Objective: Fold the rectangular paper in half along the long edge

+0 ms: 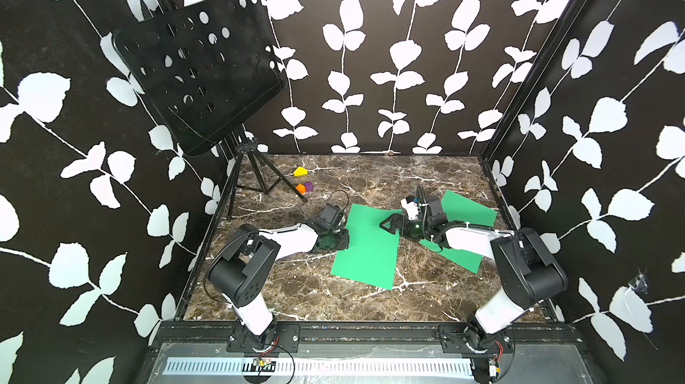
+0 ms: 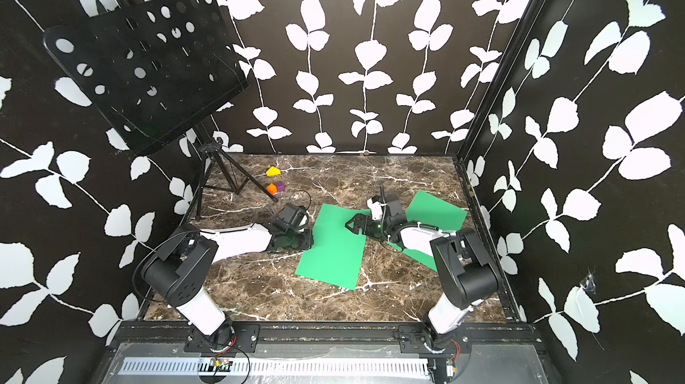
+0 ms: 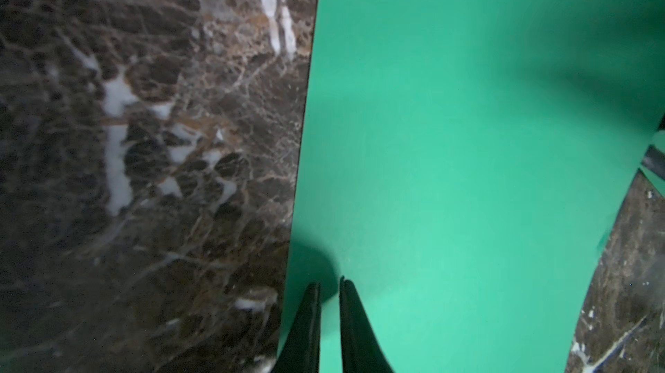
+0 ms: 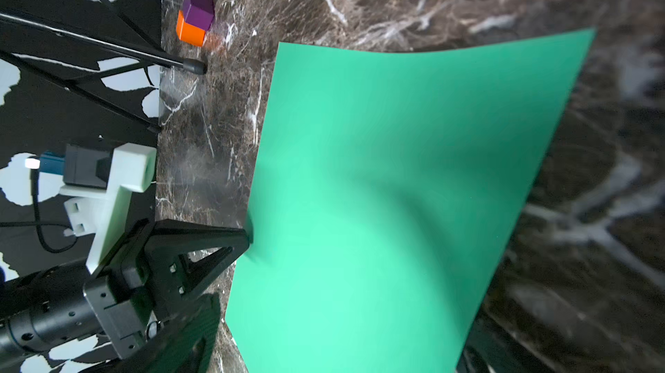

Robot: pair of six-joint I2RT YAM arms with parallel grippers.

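Note:
A rectangular green paper (image 1: 366,248) lies on the marbled table between both arms, bowed upward in the right wrist view. At its left long edge, my left gripper is closed down with its fingertips on the sheet; the left wrist view shows only a narrow gap between the finger pair. My right gripper (image 1: 391,223) is over the paper's right edge near the far end. In the right wrist view its fingers stand wide apart, one finger (image 4: 190,335) at lower left, with the paper passing between. The paper's near left corner shows at the bottom left of that view.
A second green sheet (image 1: 468,210) lies on the right, partly under the right arm. Yellow (image 1: 300,170), orange (image 1: 300,188) and purple (image 1: 309,186) blocks sit at the back left beside a black stand (image 1: 260,170). Bare table shows in front of the paper.

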